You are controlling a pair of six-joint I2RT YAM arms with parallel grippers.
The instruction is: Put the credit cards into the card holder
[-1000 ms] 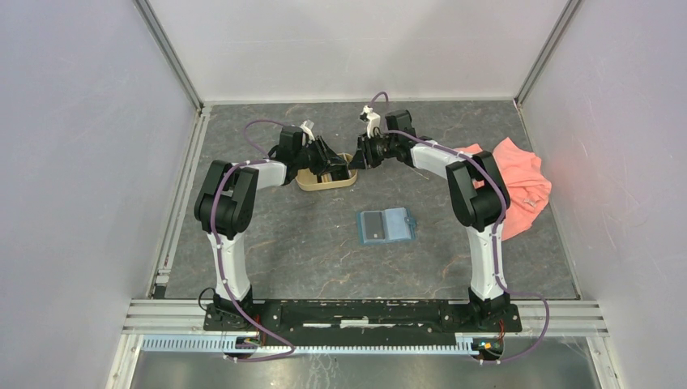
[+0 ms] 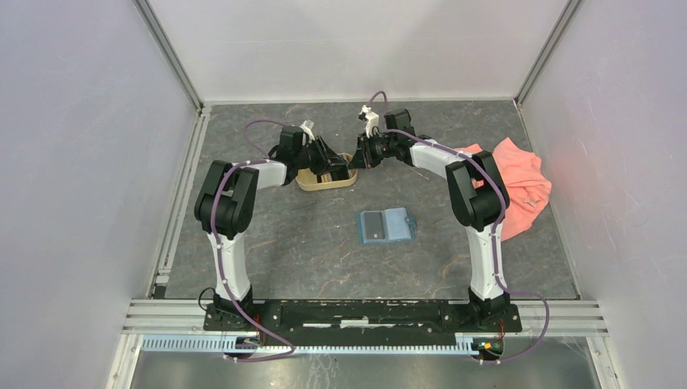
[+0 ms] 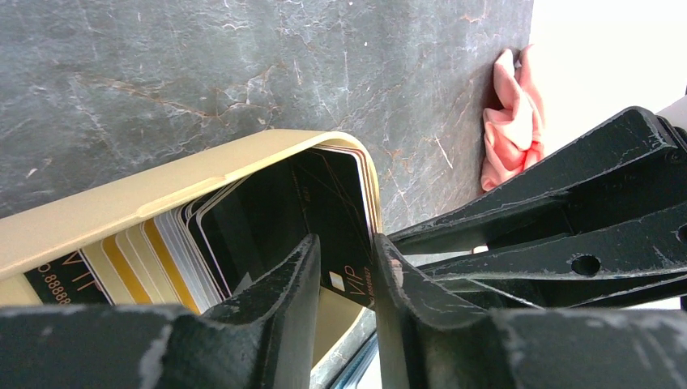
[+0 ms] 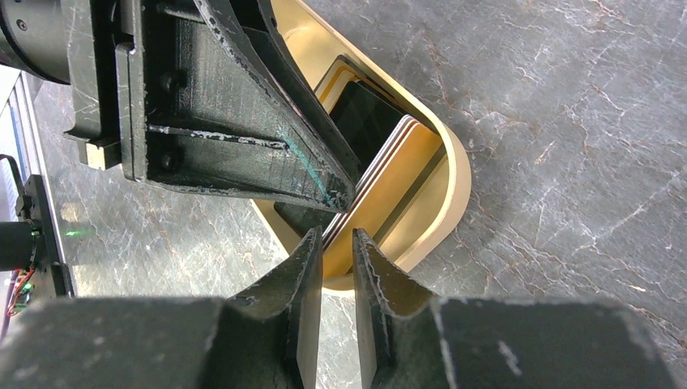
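Note:
A cream oval tray (image 2: 324,185) holds a row of cards, black, white and yellow. My left gripper is down at its right end, its fingers close together at a black VIP card (image 3: 324,203) at the end of a small stack. My right gripper has its fingertips close together at the edge of that stack, by a yellow card (image 4: 397,186); what exactly lies between either pair is hard to tell. The blue card holder (image 2: 386,226) lies open in front, grey panel on its left.
A pink cloth (image 2: 522,182) lies at the right of the marble table. The two wrists crowd over the tray. The front middle around the holder and the left front are clear.

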